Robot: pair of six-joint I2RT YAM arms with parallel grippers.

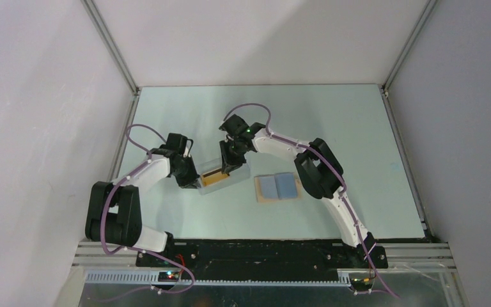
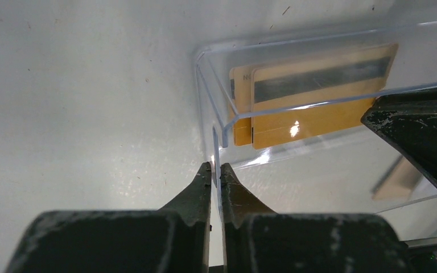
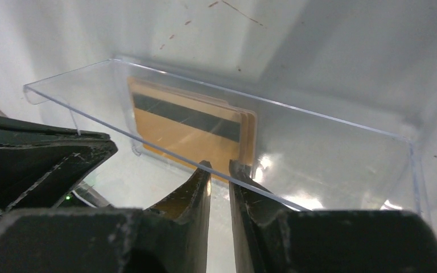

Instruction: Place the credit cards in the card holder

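A clear plastic box (image 1: pixel 235 178) holds yellow cards with dark stripes, seen also in the right wrist view as stacked cards (image 3: pixel 188 133). My left gripper has its fingertips close together around the box's left end wall, a thin clear edge between them. My right gripper is over the box at the cards, fingertips a little apart; whether anything is between them I cannot tell. A wooden piece with grey-blue panels (image 1: pixel 286 186) lies to the right of the box.
The table (image 1: pixel 345 115) is clear at the back and right. Both arms reach in from the front, close beside each other around the box.
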